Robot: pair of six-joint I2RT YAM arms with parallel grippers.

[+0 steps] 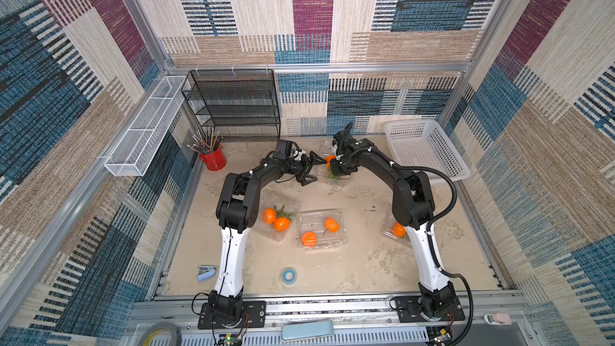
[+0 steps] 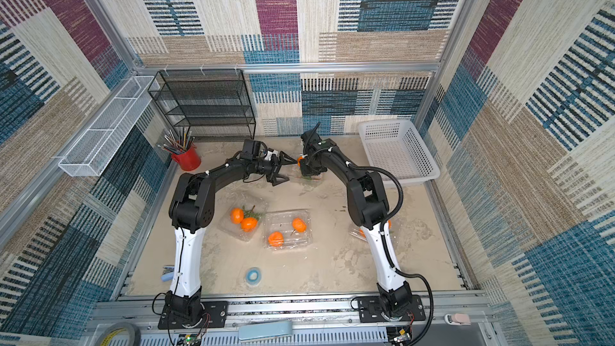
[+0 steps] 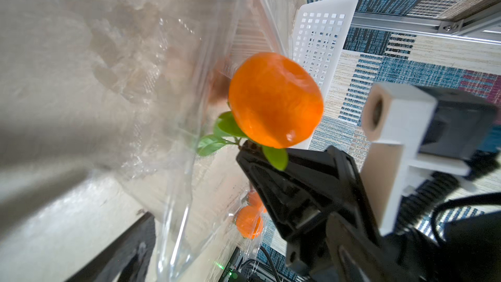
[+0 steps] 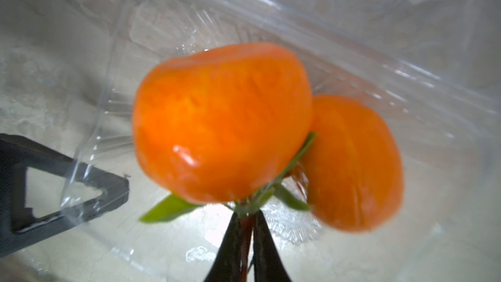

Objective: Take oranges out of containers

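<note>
In the right wrist view one orange (image 4: 221, 122) hangs by its leafy stem, and the tips of my right gripper are shut on that stem. A second orange (image 4: 352, 164) lies behind it in the clear container (image 4: 360, 36). The left wrist view shows the held orange (image 3: 276, 99) raised above the container wall (image 3: 180, 219). My left gripper (image 1: 318, 170) stands open at the container's left side, its fingers (image 3: 130, 245) spread around that wall; contact cannot be judged.
Nearer the front, two clear containers hold oranges (image 1: 281, 224). Two more oranges sit in a container by the right arm. A white basket (image 1: 458, 165) stands back right, empty. A tape roll (image 1: 289, 275) lies in front; table between is bare.
</note>
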